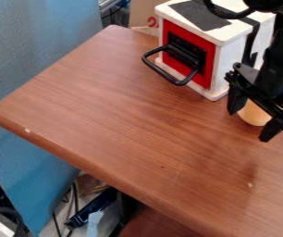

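Note:
My black gripper (255, 111) reaches in from the right, low over the wooden table at its right side. A yellow ball-like object (254, 115) is partly hidden behind it; whether the fingers touch or hold it I cannot tell. To the gripper's upper left stands a white box (230, 46) with a red front (175, 39) and a black loop handle (164, 74) sticking out toward the left.
The table (119, 139) is bare across its middle and left. Its left edge borders a blue partition (33, 56). Cables and clutter lie below the near-left edge, and a cardboard box (141, 13) is behind the white box.

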